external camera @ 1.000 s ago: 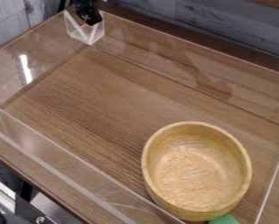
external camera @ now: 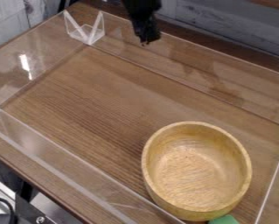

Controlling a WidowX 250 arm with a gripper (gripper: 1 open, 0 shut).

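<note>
My dark gripper (external camera: 144, 33) is at the top centre of the camera view, above the wooden surface; it is too dark and blurred to tell how its fingers stand or whether anything is between them. A clear, angular holder (external camera: 86, 28) stands at the back left, to the left of the gripper and apart from it.
A round light wooden bowl (external camera: 197, 169) sits at the front right, with a small green object (external camera: 226, 219) just beside it at the bottom edge. The middle of the wooden surface (external camera: 118, 105) is clear. A pale wall runs behind the back edge.
My gripper has moved right from over the clear holder at the back left to the top centre, leaving the holder in view. The bowl is unmoved.
</note>
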